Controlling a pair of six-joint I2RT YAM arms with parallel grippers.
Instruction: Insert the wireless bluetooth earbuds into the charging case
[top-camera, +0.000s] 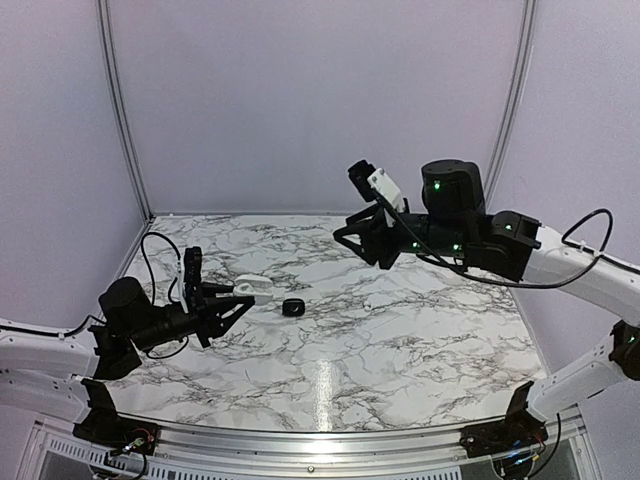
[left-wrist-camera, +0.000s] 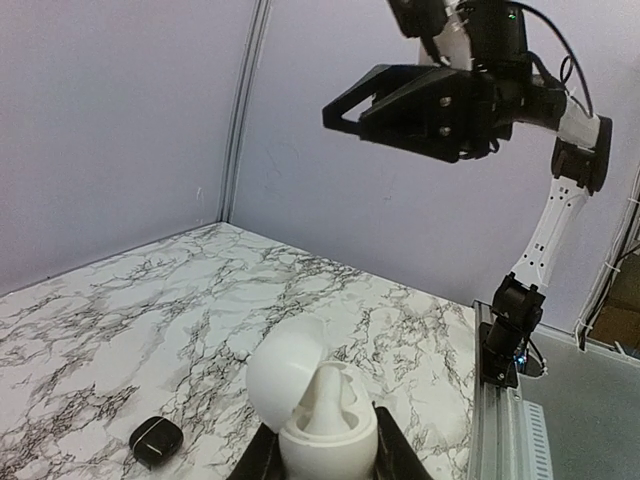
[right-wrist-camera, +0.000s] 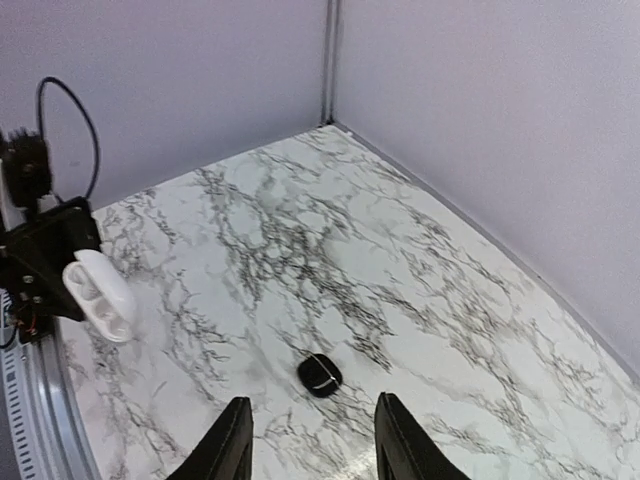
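Observation:
The white charging case (left-wrist-camera: 328, 448) is held in my left gripper (top-camera: 246, 300), which is shut on it above the table. Its lid (left-wrist-camera: 288, 370) stands open. In the left wrist view, a white, stem-like shape (left-wrist-camera: 326, 395) rises from the middle of the case; I cannot tell whether it is an earbud or part of the case. Small hollows show in the case (right-wrist-camera: 103, 295) in the right wrist view, too blurred to read. My right gripper is open and empty, up and to the right of the case. No loose earbud can be made out on the table.
A small black rounded box (right-wrist-camera: 320, 375) lies on the marbled table (top-camera: 420, 350), just right of the case in the top view. Otherwise the tabletop is clear but for a small white object to the right of the black box. Pale walls (top-camera: 320, 110) enclose the back and sides.

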